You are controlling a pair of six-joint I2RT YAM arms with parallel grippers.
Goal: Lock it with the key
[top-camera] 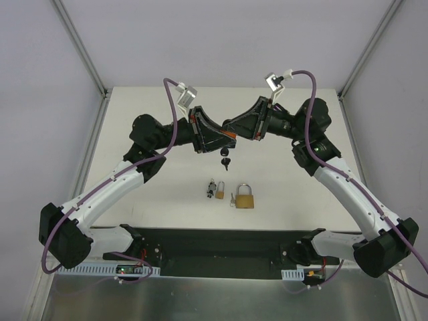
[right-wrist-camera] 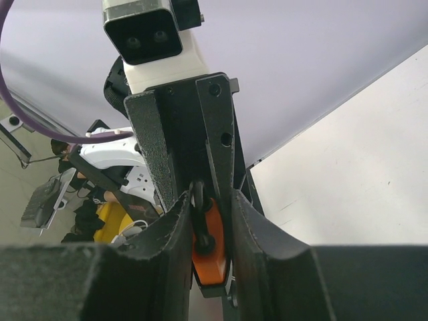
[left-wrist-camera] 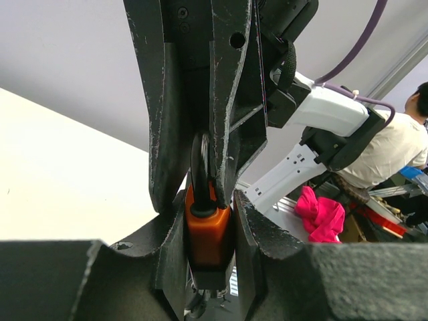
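Observation:
An orange padlock with a dark shackle is clamped in my left gripper, shut on its body. My right gripper has its fingers around the shackle end, part open as far as the left wrist view shows; whether they press on it I cannot tell. In the top view both grippers meet over the middle of the white table, with a dark key hanging just below the orange padlock.
On the table lie a small dark object, a small brass padlock, small keys and a larger brass padlock. The table's sides are clear.

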